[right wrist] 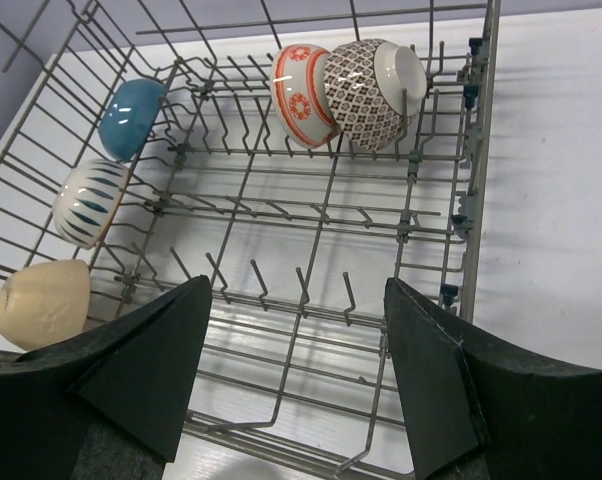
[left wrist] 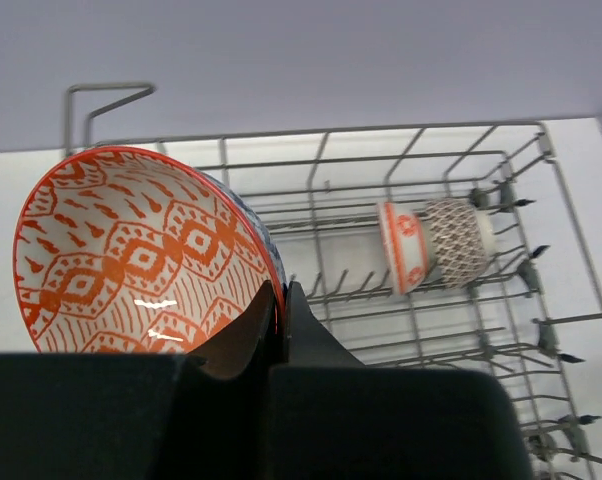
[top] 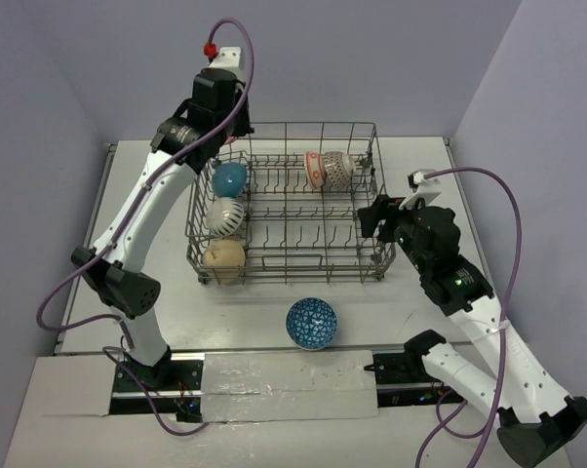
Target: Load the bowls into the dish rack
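Observation:
An orange-patterned bowl [left wrist: 131, 250] fills the left of the left wrist view, held at its rim by my shut left gripper, which is high over the rack's back-left corner in the top view. My right gripper is open, empty, at the rack's right side. The dish rack [top: 303, 273] holds a teal bowl [top: 230, 179], a striped bowl [top: 225, 216] and a cream bowl [top: 224, 256] along its left, plus an orange-white bowl [right wrist: 301, 95] and a brown-patterned bowl [right wrist: 361, 95] on their sides at back right. A blue patterned bowl [top: 311, 322] sits in front of the rack.
The rack's middle and front rows are bare. The white counter [top: 128, 175] has clear room to either side. Grey walls [top: 303, 68] close in the back and sides.

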